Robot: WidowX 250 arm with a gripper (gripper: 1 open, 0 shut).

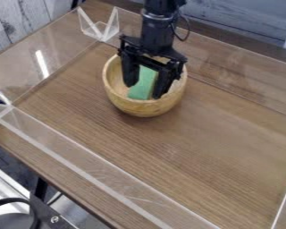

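My black gripper [145,72] is at the upper middle, lowered over a round tan bowl [143,105], with a finger on either side of a green object [140,89] that lies inside the bowl. The fingers look apart; whether they touch the green object cannot be told.
The wooden table [193,170] is clear on the right and in the front. A clear V-shaped piece [97,25] is at the upper left. A clear strip runs along the left edge, and a black cable lies at the lower left corner.
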